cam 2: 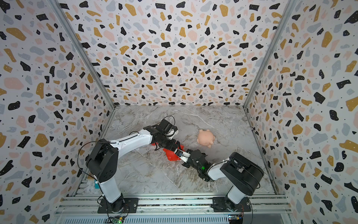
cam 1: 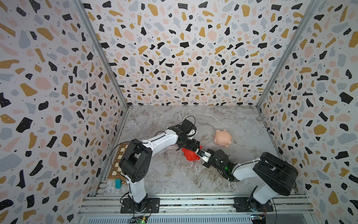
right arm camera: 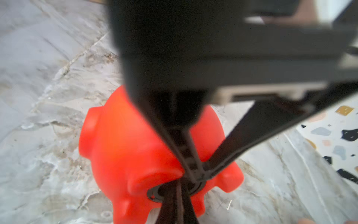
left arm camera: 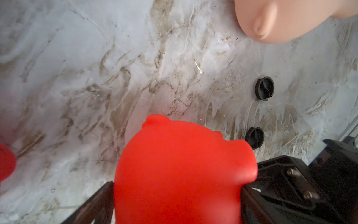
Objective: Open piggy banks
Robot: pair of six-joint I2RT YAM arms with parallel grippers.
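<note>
A red piggy bank lies between both grippers; in the right wrist view a dark round plug [right arm camera: 156,192] sits in it. My left gripper is open around the bank, a finger at either side. My right gripper is shut, its fingertips at the plug, nothing visible between them. A light pink piggy bank [cam 1: 222,138] stands behind to the right. Two loose black plugs [left arm camera: 264,88] lie on the marble near it in the left wrist view.
Another red object [left arm camera: 5,162] shows at the left wrist view's left edge. A wooden board [cam 1: 114,168] and small teal object [cam 1: 117,183] lie at the front left. The back of the marble table is clear.
</note>
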